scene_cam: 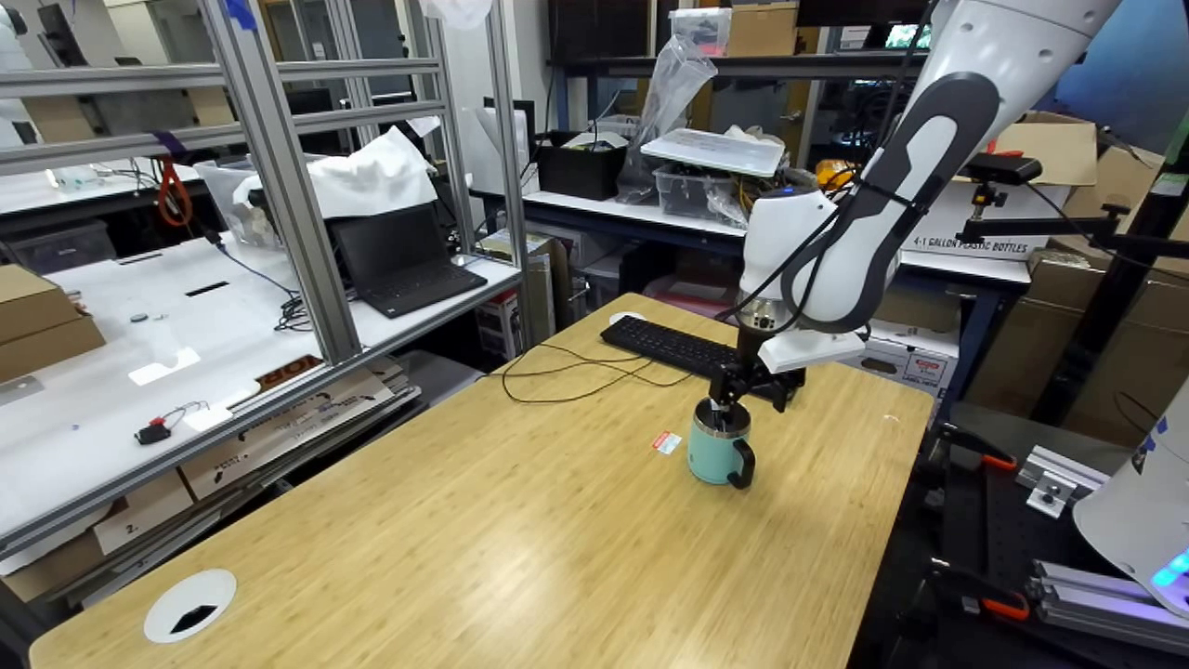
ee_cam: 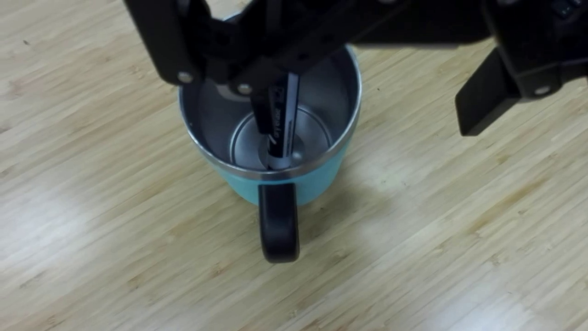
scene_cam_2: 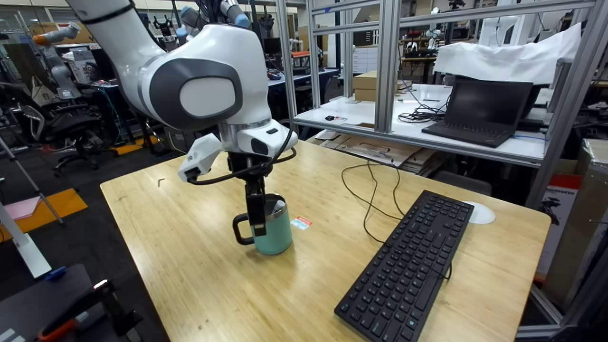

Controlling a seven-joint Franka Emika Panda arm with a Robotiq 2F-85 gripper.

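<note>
A teal mug (scene_cam: 713, 452) with a steel rim and black handle (ee_cam: 279, 223) stands upright on the wooden table. Inside it leans a black-and-white marker (ee_cam: 284, 124), whose pale end (scene_cam_2: 279, 205) shows at the mouth in exterior view 2. My gripper is open over the mug, its fingers wide apart. One finger reaches into the mug right beside the marker; whether they touch I cannot tell. The other finger (ee_cam: 482, 96) is outside the mug, over bare table in the wrist view. A stretch of the mug's wall lies between them.
A black keyboard (scene_cam_2: 407, 268) with its loose cable (scene_cam_2: 373, 196) lies towards the table's far end in exterior view 1. Beside the mug is a small red-and-white label (scene_cam_2: 301, 223). Much of the wooden tabletop (scene_cam: 479, 513) is clear.
</note>
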